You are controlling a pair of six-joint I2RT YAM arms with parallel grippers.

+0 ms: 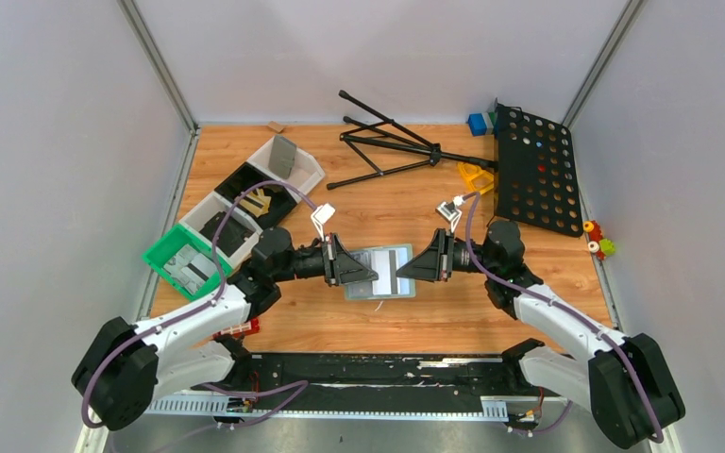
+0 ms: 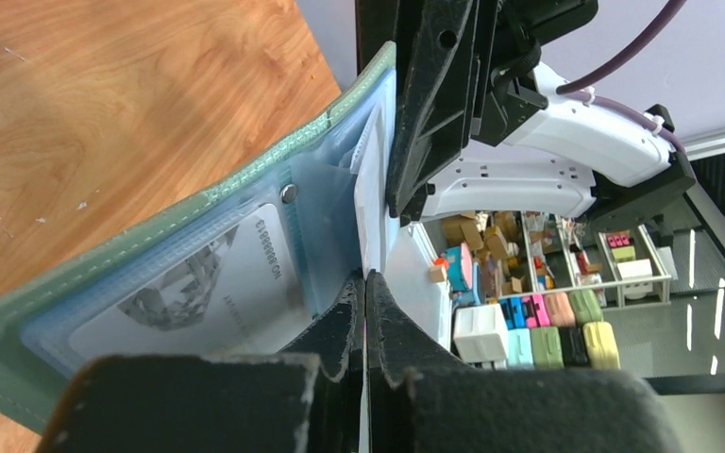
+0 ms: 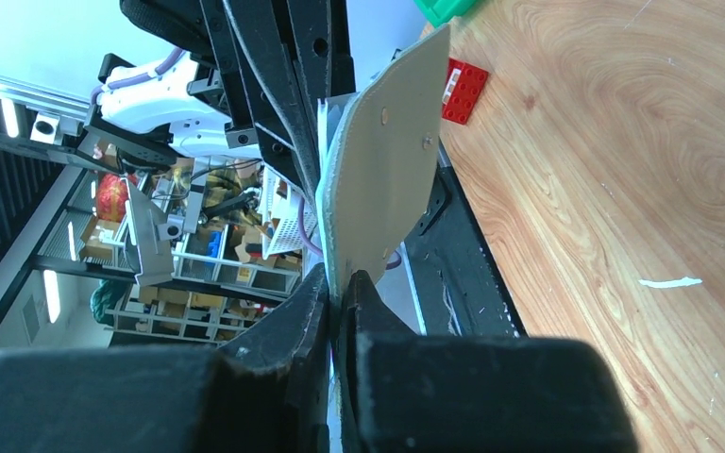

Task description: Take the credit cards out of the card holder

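The card holder, green-edged with clear sleeves, is spread out between my two grippers. My right gripper is shut on one edge of it, and its pale back faces the right wrist view. In the left wrist view, my left gripper is shut on the edge of a white card. The card's far part runs toward the right gripper; how much of it is still in its sleeve cannot be made out. A second card, with a diamond picture, lies flat in a clear pocket of the holder.
Bare wooden table surrounds the holder. A black tripod lies behind, with a perforated black stand at the back right. White, black and green bins stand left. A red brick sits near the left arm.
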